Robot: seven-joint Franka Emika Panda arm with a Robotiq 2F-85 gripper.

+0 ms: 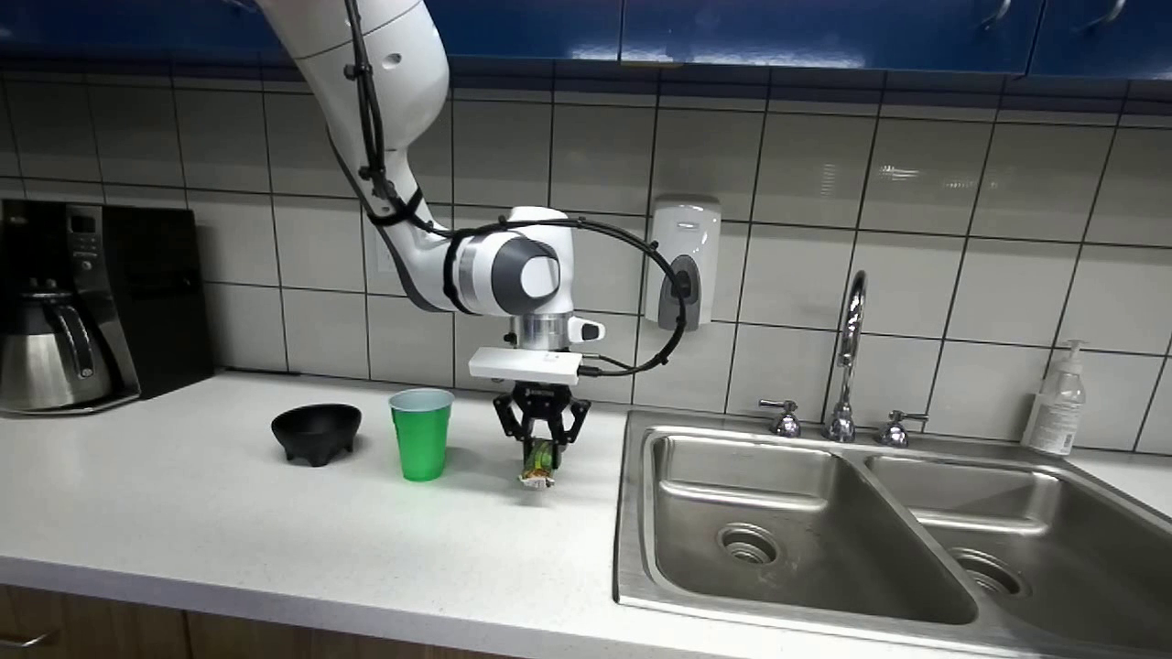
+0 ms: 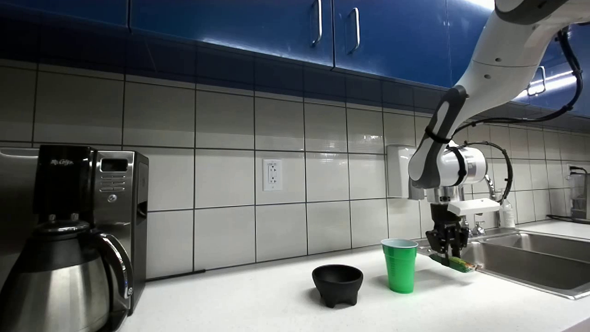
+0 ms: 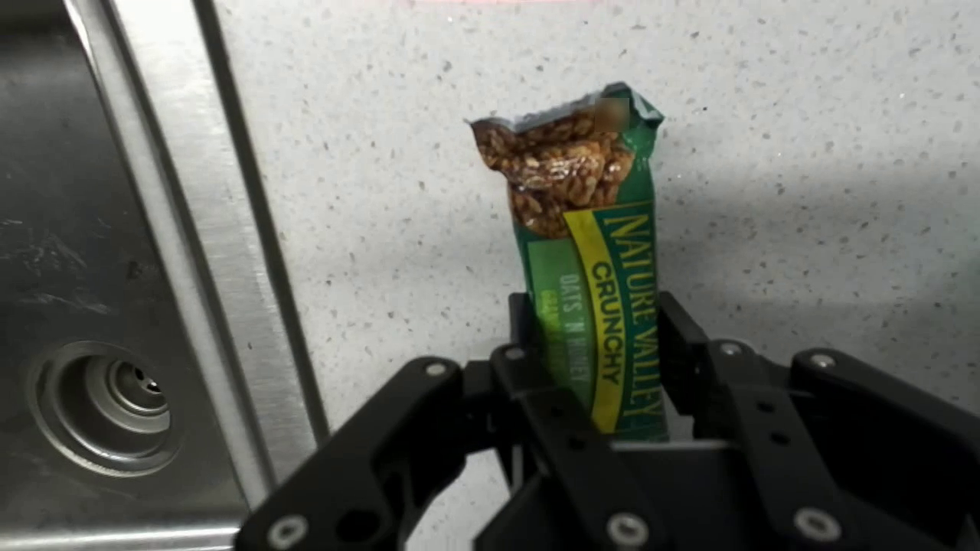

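A green Nature Valley granola bar is pinched across its width by my gripper, whose fingers press both long edges. In exterior view 1 the bar hangs from the gripper, just above the counter between the green cup and the sink. From the other side, exterior view 2 shows the bar sticking out from under the gripper, tilted slightly. The bar's rear end is hidden behind the gripper in the wrist view.
Left of the gripper stands a green cup, with a black footed bowl beyond it. A steel sink lies to the right. The coffee maker is at the far left. Open counter spreads in front.
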